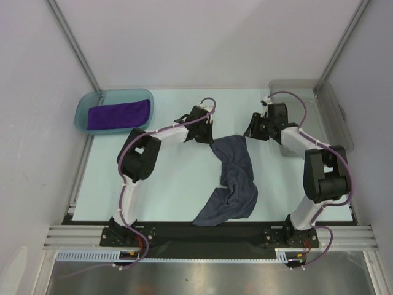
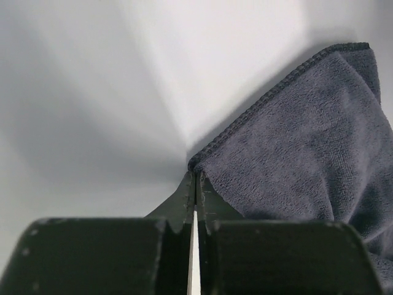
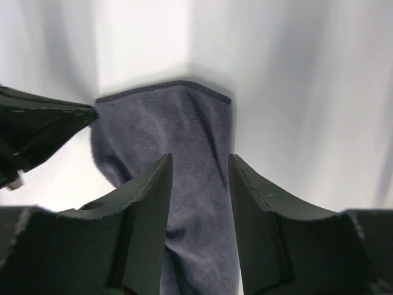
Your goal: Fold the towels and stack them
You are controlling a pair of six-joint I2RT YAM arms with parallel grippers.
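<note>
A grey towel (image 1: 234,172) lies crumpled on the white table, its narrower end toward the back. My left gripper is shut on the corner of that back edge, where the dark hem meets the fingertips. In the right wrist view the towel (image 3: 196,233) runs beneath my right gripper, which stands open just short of the other back corner, nothing between its fingers.
A teal bin (image 1: 83,120) with a folded purple towel (image 1: 118,115) sits at the back left. An empty clear bin (image 1: 338,129) is at the back right, beside the right arm. The left part of the table is otherwise clear.
</note>
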